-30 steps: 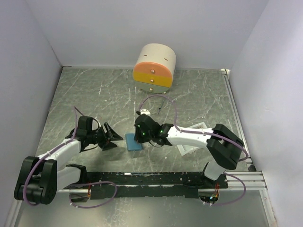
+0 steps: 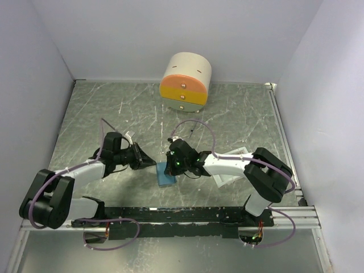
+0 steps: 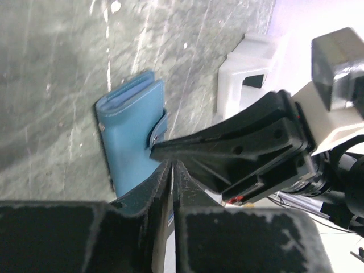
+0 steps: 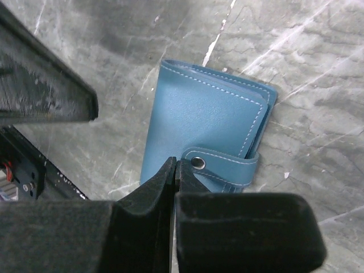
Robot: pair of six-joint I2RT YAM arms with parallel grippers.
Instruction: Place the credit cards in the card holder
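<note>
The blue card holder [image 2: 165, 177] lies folded on the grey marbled table between my two arms. In the right wrist view, the holder [image 4: 199, 108] shows white stitching and a strap [image 4: 224, 165] with a metal snap. My right gripper is shut, its tips against or just over the holder by the strap; nothing shows between its fingers. From the left, my left gripper [image 2: 154, 164] reaches the holder's edge, its fingertips nearly together. Nothing shows between the left fingers. No credit card can be made out in any view.
A white tray-like box [image 2: 226, 180] stands right of the holder, partly under my right arm. At the back sits a small rounded cabinet [image 2: 185, 85] with coloured drawers. The table behind the grippers is mostly clear.
My left gripper has moved right toward the holder and its spread fingers have come together. The holder has slid slightly to the right, along with the right gripper, which stays shut.
</note>
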